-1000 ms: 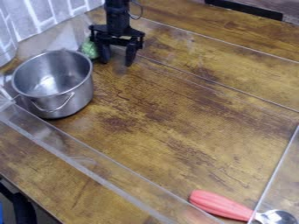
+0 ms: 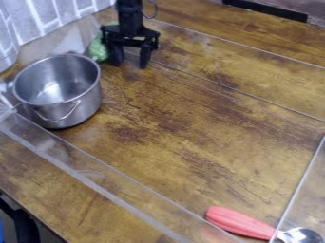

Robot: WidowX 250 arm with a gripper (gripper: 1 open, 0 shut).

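Note:
My black gripper [image 2: 129,46] is at the back left of the wooden table, low beside a green object [image 2: 97,49] that sits partly behind it. A large steel pot [image 2: 56,91] stands at the left, nearer the camera. The fingers are small and dark here, so their state and whether they touch the green object are unclear.
A red-handled utensil [image 2: 238,222] with a metal head lies at the front right. The middle and right of the wooden table [image 2: 216,104] are otherwise clear, with clear strips running along it. A pale patterned wall borders the back left.
My gripper has shifted slightly near the green object over the last second. The pot and the utensil have stayed where they were.

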